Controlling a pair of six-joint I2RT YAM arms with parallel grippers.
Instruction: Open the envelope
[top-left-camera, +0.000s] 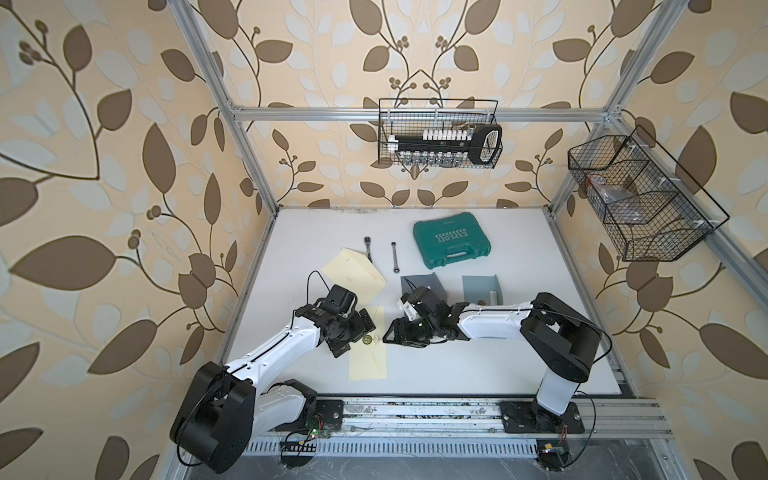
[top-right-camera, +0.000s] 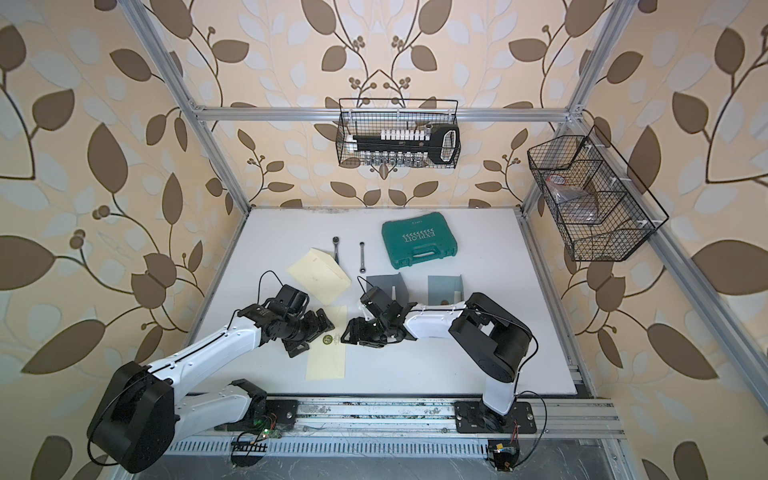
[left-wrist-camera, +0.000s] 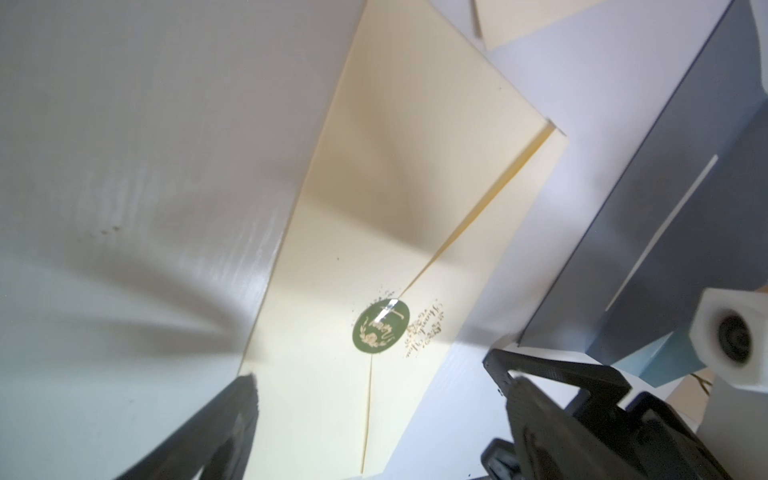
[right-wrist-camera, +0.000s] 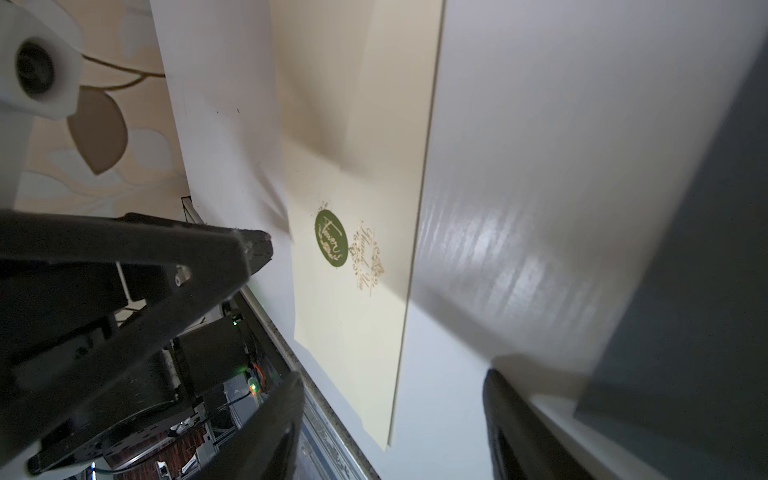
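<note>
The cream envelope (left-wrist-camera: 336, 232) lies on the table between my two arms. A green oval seal (left-wrist-camera: 381, 325) with gold script sits across its flap line, next to a gold printed motif. On the far side of the seal the flap edge gapes slightly; on the near side only a thin line shows. At the envelope's left edge stands my left gripper (top-left-camera: 354, 336), its fingers apart and empty. My right gripper (top-left-camera: 394, 330) is at the right edge, also open, with nothing visible between its fingers. In the right wrist view, the seal (right-wrist-camera: 331, 238) looks flat and whole.
A second cream envelope (top-left-camera: 352, 272) lies behind, near two wrenches (top-left-camera: 394, 257). A green case (top-left-camera: 451, 239) stands at the back. Grey trays (top-left-camera: 481, 288) lie behind my right arm. The front right of the table is clear.
</note>
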